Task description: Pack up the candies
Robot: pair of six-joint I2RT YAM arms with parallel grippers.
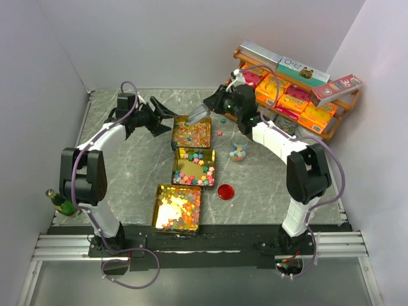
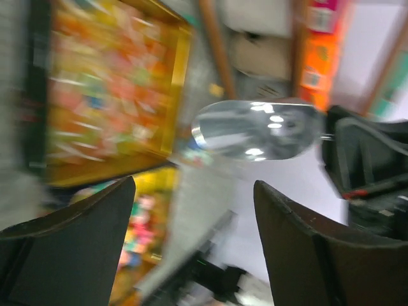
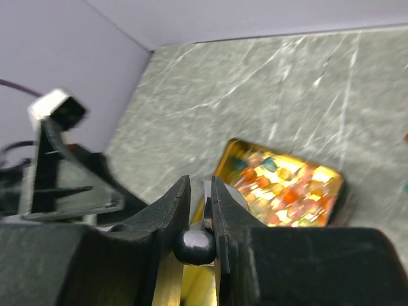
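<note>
My right gripper (image 1: 211, 104) is shut on a shiny metal scoop (image 1: 199, 115), which hangs over the far tray of candies (image 1: 192, 135). The scoop (image 2: 255, 129) also shows in the left wrist view, its bowl pointing away from the right fingers. To its left, my left gripper (image 1: 172, 122) is open and empty. A middle tray (image 1: 193, 167) holds candies with a bare patch, and a near tray (image 1: 177, 208) holds many more. A clear jar (image 1: 238, 152) with some candies in it stands right of the trays.
The red lid (image 1: 225, 191) lies beside the middle tray. A few loose candies, such as a pink one (image 1: 219, 133), lie near the far tray. A wooden rack (image 1: 299, 95) of boxes fills the back right. A green bottle (image 1: 60, 202) lies far left.
</note>
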